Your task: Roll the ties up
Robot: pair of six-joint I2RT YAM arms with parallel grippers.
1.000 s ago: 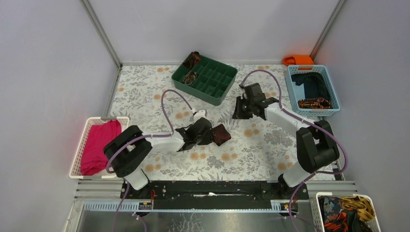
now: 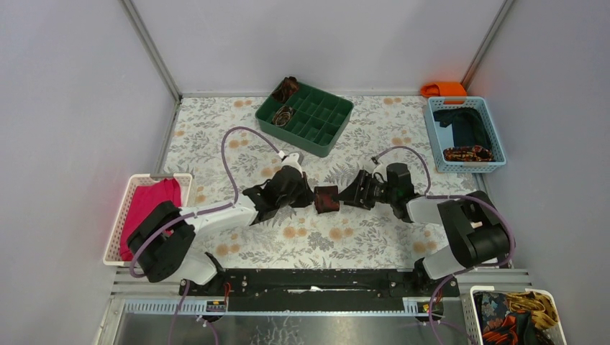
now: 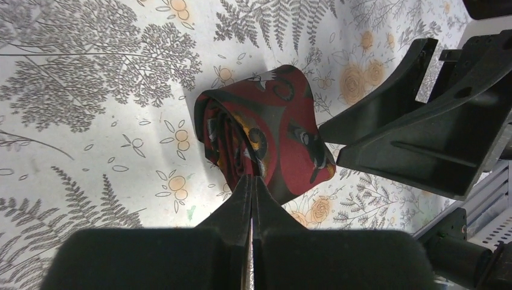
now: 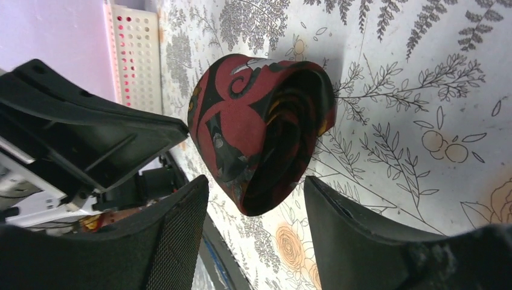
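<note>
A dark red and black patterned tie lies rolled up on the floral cloth, between my two grippers. Its spiral end shows in the left wrist view, where the rolled tie looks a little loose. My left gripper is shut at its near side, with no cloth visible between the fingertips. From the other side my right gripper stands part open, the roll lying ahead of its fingers, apart from them or barely touching; I cannot tell which.
At the back, a green divided box holds two rolled ties in its left compartments. A blue basket with dark cloths stands right; a white basket with pink cloth stands left. More ties lie in a basket at lower right.
The rolled tie has turned to lie squarer to the table. My right gripper has come down toward the front.
</note>
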